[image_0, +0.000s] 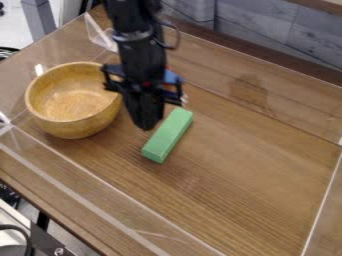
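Note:
A green rectangular block (167, 135) lies on the wooden table, angled diagonally. Above and behind it hangs my black gripper (162, 90), dark and partly blurred; no object shows between its fingers, and it looks shut. A yellow wooden bowl (67, 115) sits at the left, beside the gripper.
The wooden table (254, 170) is clear to the right and in front. A pale wall (281, 30) edges the back right. A clear plastic piece lies at the upper left, and cables run along the lower left edge.

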